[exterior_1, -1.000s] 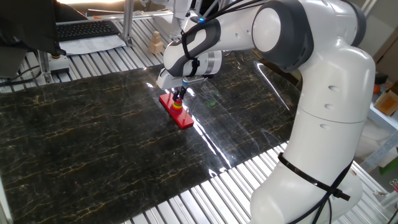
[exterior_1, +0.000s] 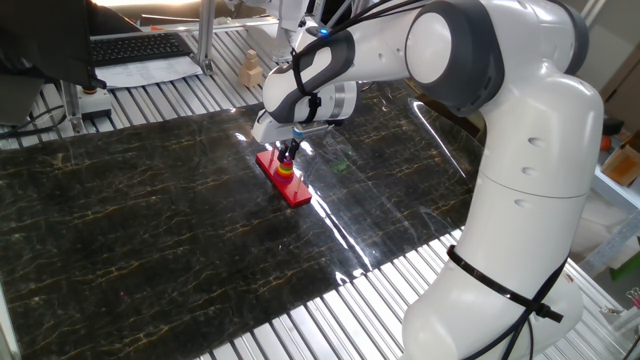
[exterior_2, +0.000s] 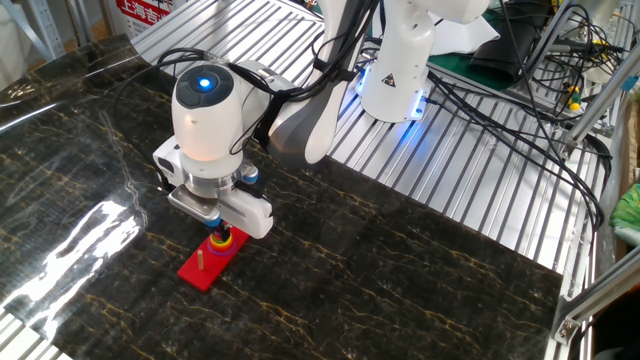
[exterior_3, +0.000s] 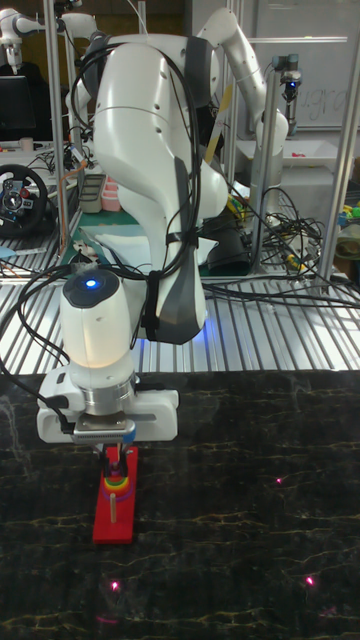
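Note:
A long red base board (exterior_1: 297, 195) lies flat on the dark marbled table. Coloured rings (exterior_1: 286, 170) are stacked at its middle, with yellow and red showing. One bare wooden peg (exterior_2: 200, 260) stands on the end of the board nearest the camera in the second exterior view. My gripper (exterior_1: 288, 152) points down right over the stack, its dark fingertips at the top ring. The same gripper (exterior_3: 115, 469) covers the far part of the board in the third view. Whether its fingers press on a ring or stand apart is too small to see.
Open marbled tabletop (exterior_1: 120, 240) surrounds the board. A small wooden block figure (exterior_1: 251, 70) stands on the slatted metal surface behind, near a keyboard (exterior_1: 140, 48). Loose cables (exterior_2: 520, 140) lie around the arm's base.

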